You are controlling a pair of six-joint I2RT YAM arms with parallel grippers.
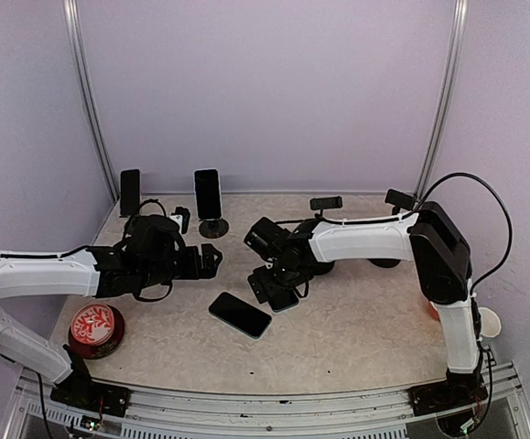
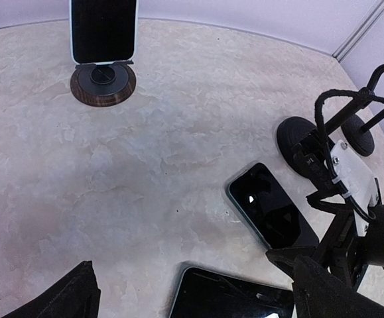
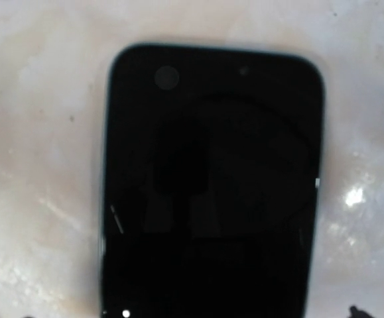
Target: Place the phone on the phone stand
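A black phone (image 1: 239, 315) lies flat at table centre, also at the bottom of the left wrist view (image 2: 228, 298). A second phone lies to its right under my right gripper (image 1: 272, 283), which stands open low over it; this phone (image 3: 211, 179) fills the middle of the right wrist view, its fingertips barely visible. My left gripper (image 1: 208, 261) hovers open left of centre, nothing between its fingers. A phone stand (image 1: 211, 228) at the back holds an upright phone (image 1: 207, 192). Further stands (image 1: 325, 203) (image 1: 400, 198) at the back right have their holders largely clear.
Another upright phone (image 1: 130, 190) stands back left. A round red-patterned object (image 1: 92, 324) sits front left, and cups (image 1: 488, 324) are at the right edge, partly behind the right arm. The front middle table (image 1: 347, 347) is clear.
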